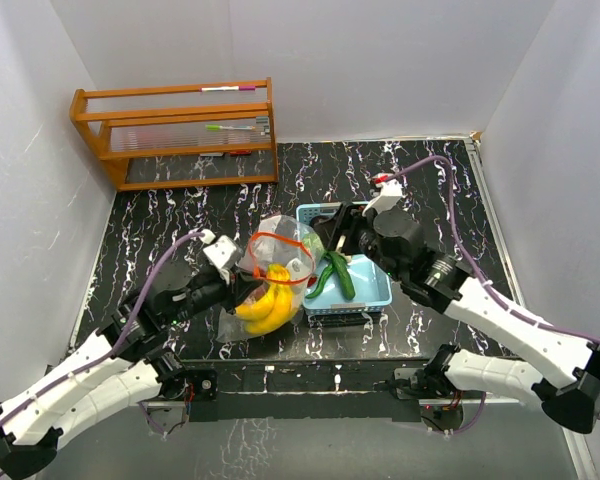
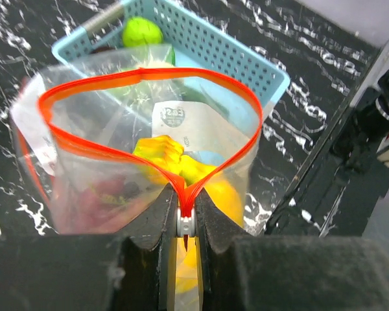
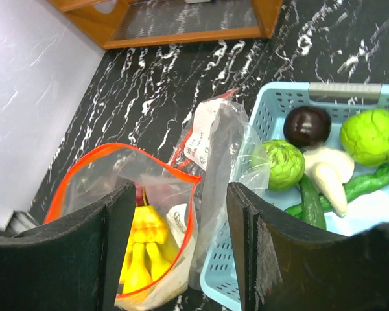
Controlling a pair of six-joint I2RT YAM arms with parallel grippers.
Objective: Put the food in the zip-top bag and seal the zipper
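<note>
A clear zip top bag (image 2: 84, 149) with an orange-red rim gapes wide in the left wrist view. My left gripper is shut on the near corner of that rim. Yellow bananas (image 1: 270, 305) lie inside the bag, and something reddish shows dimly through its side. To the right of the bag, above the blue basket (image 1: 378, 292), my right gripper (image 1: 342, 232) is open. In the right wrist view the gap between its fingers holds nothing gripped; the bag's edge shows below and beyond it.
Inside the basket are green round vegetables (image 3: 373, 136), a dark purple one (image 3: 307, 126), a pale one (image 3: 330, 178) and long green ones (image 1: 340, 274). At the back left stands a wooden rack (image 1: 175, 150). The counter at far right is clear.
</note>
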